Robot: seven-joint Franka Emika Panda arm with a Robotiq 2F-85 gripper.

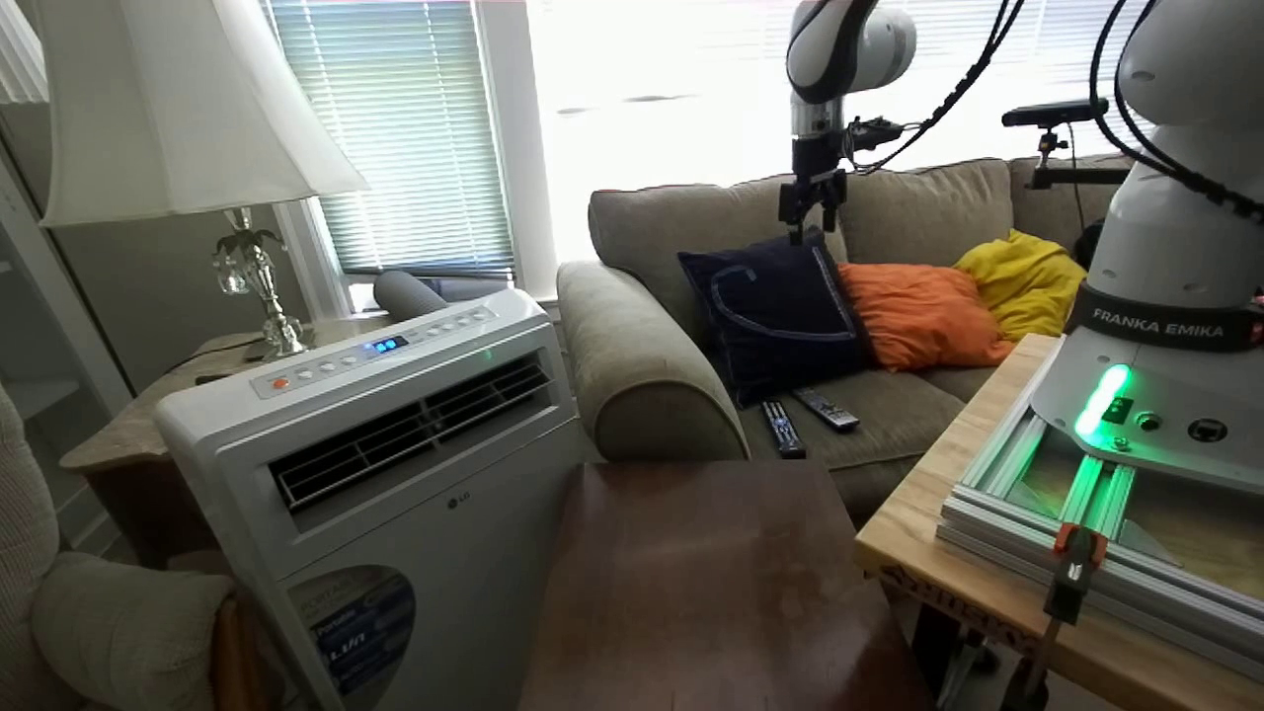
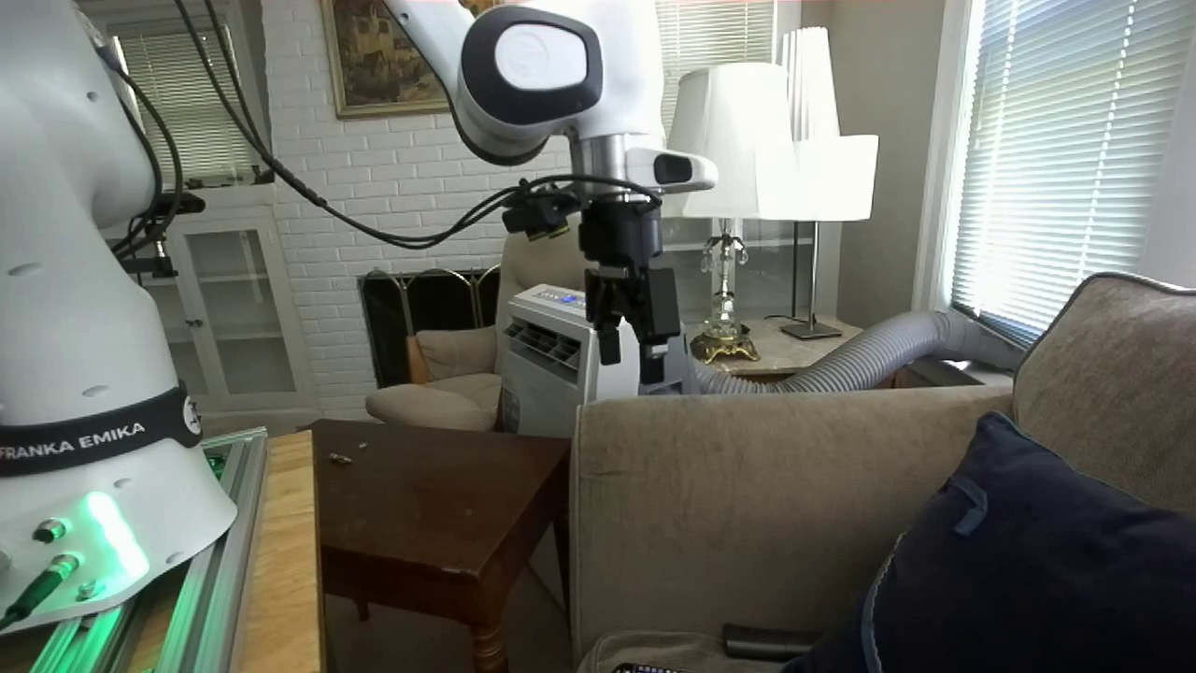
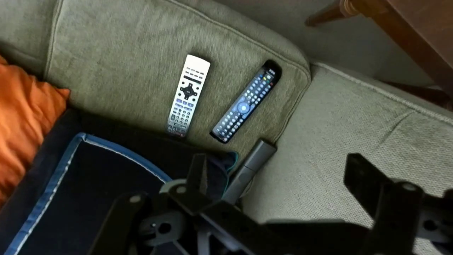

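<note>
My gripper is open and empty, high above the sofa seat and armrest. In exterior view 1 the gripper [image 1: 812, 227] hangs in front of the dark blue pillow [image 1: 776, 310]. On the seat cushion lie a silver remote [image 3: 189, 95] and, beside it, a black remote [image 3: 247, 102], apart from each other. A dark grey slim object [image 3: 250, 170] lies at the seam by the armrest; its near end is hidden behind my gripper. The blue pillow [image 3: 93, 191] fills the lower left of the wrist view.
An orange pillow [image 1: 924, 314] and a yellow pillow [image 1: 1025, 280] lean farther along the sofa. The armrest [image 2: 785, 494] rises beside the seat. A brown wooden table [image 1: 723, 581] with a mostly bare top and a white air conditioner [image 1: 403, 450] stand nearby.
</note>
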